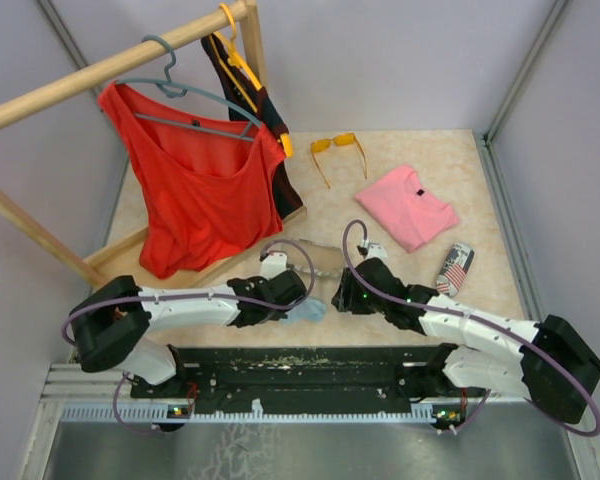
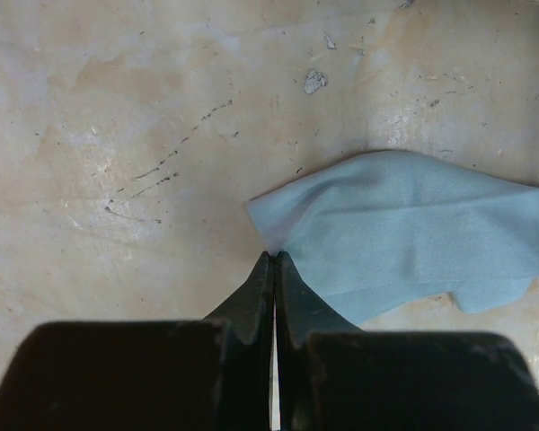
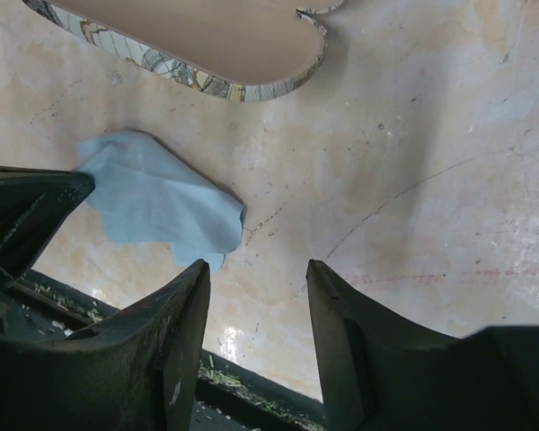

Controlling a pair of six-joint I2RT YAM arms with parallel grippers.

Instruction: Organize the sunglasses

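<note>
Yellow sunglasses (image 1: 335, 142) lie unfolded at the back of the table. A light blue cloth (image 2: 413, 233) lies flat near the front edge, beside a tan tray (image 3: 189, 27) with a patterned rim. My left gripper is shut, its tips down at the cloth's left corner; whether any cloth is between them is hard to see. My right gripper stands open over bare table right of the cloth, nothing between its fingers.
A wooden rack with a red top (image 1: 195, 190) and dark garment fills the left. A folded pink shirt (image 1: 405, 205) and a flag-printed case (image 1: 455, 265) lie at the right. Clear table surrounds the sunglasses.
</note>
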